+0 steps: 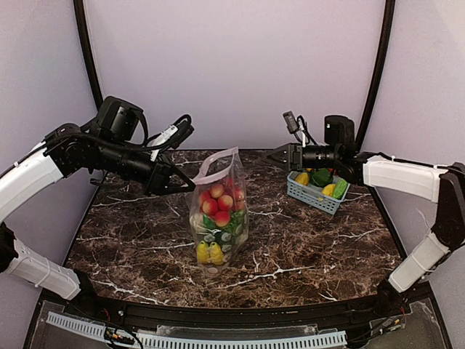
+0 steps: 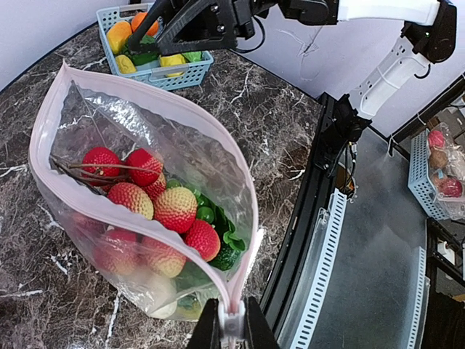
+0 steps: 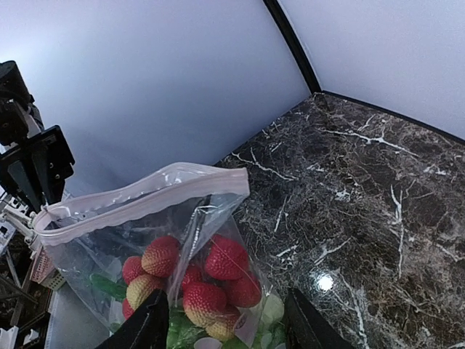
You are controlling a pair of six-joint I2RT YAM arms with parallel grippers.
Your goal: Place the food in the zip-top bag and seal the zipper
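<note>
A clear zip top bag (image 1: 220, 218) hangs or stands near the table's middle, its mouth gaping. Through its film show red fruits (image 2: 174, 209), green vegetables (image 1: 221, 234) and yellow pieces (image 1: 210, 253). My left gripper (image 1: 193, 185) is shut on one end of the pale zipper rim (image 2: 123, 198), as the left wrist view confirms. To the right of the bag, apart from the rim's free corner (image 3: 236, 180), my right gripper (image 1: 270, 155) stands open. In the right wrist view its fingers (image 3: 154, 320) are spread, with the bag visible beyond them and nothing gripped.
A light blue basket (image 1: 312, 198) with several more fruits and vegetables stands at the back right, below the right arm. The marble table (image 1: 131, 240) is bare to the left and at the front right.
</note>
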